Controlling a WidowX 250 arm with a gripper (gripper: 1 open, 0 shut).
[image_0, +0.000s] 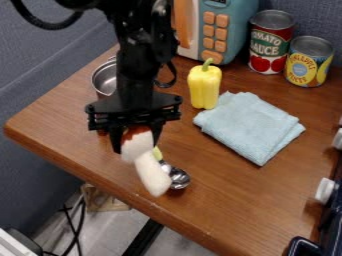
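My black gripper (135, 134) hangs over the left-middle of the wooden table, fingers pointing down around a pale white brush-like object (150, 172) with a red-orange part at its upper end. That object slants down to the lower right, beside a shiny metal spoon or ladle (177, 178). A small yellow-green item shows just behind it. Whether the fingers grip the white object firmly is hard to tell.
A yellow pepper (205, 85), a folded blue cloth (249, 128), two cans (270, 45), a toy microwave (211, 25) and a metal pot (104, 77) stand behind. A dark appliance (318, 240) is at the right.
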